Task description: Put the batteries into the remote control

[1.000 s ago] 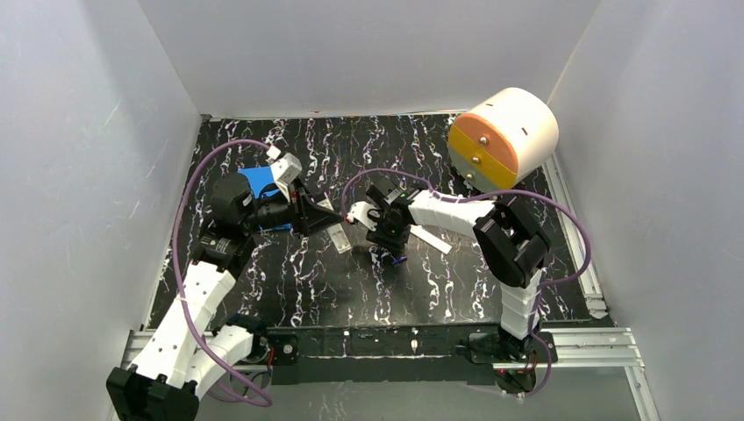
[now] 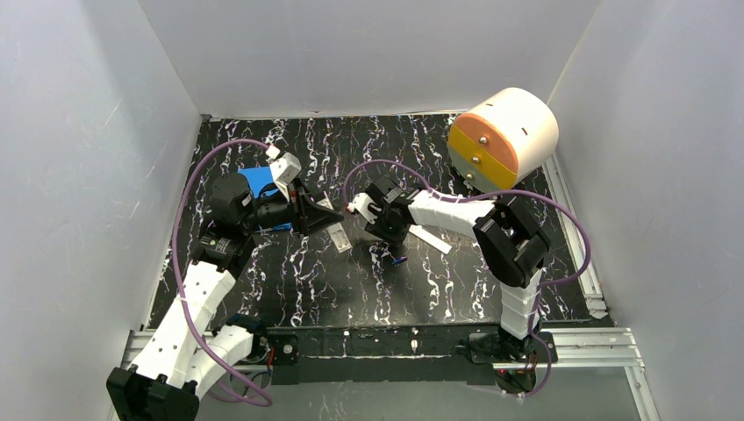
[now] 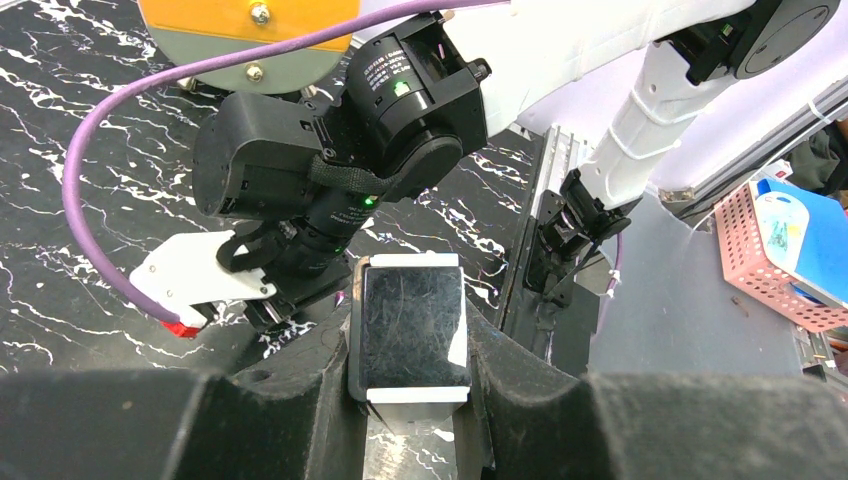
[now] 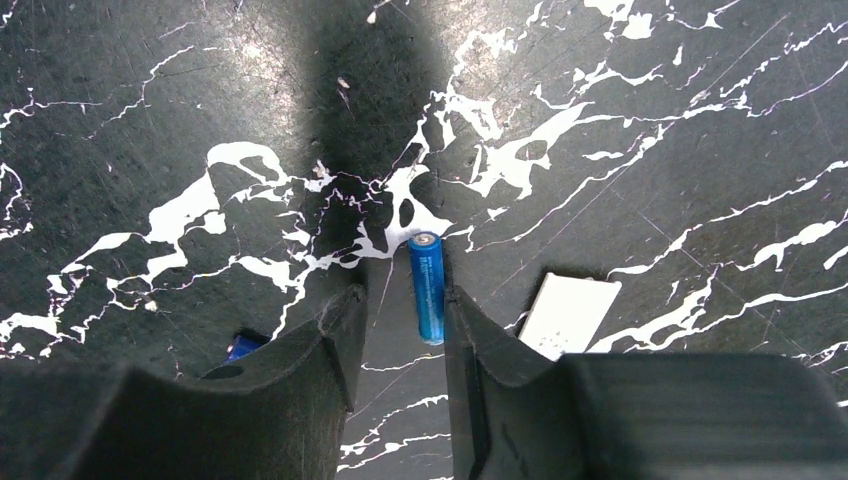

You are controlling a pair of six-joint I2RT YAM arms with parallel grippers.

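My left gripper (image 2: 320,217) is shut on the remote control (image 3: 410,330), whose end shows between the fingers in the left wrist view; it reaches diagonally across the middle in the top view. My right gripper is low over the table with fingers parted. A blue battery (image 4: 427,285) lies just beyond the gap between them, beside the right finger. A second blue battery (image 4: 245,345) is partly hidden by the left finger. A white flat piece (image 4: 565,315) lies to the right of the right fingers.
A rounded drawer toy (image 2: 502,136) stands at the back right. A blue sheet (image 2: 254,178) lies under the left arm. The black marble table (image 2: 368,298) is mostly clear at the front.
The right gripper has shifted slightly toward the back since a second ago, uncovering more of the battery near it. The left arm has not visibly moved.
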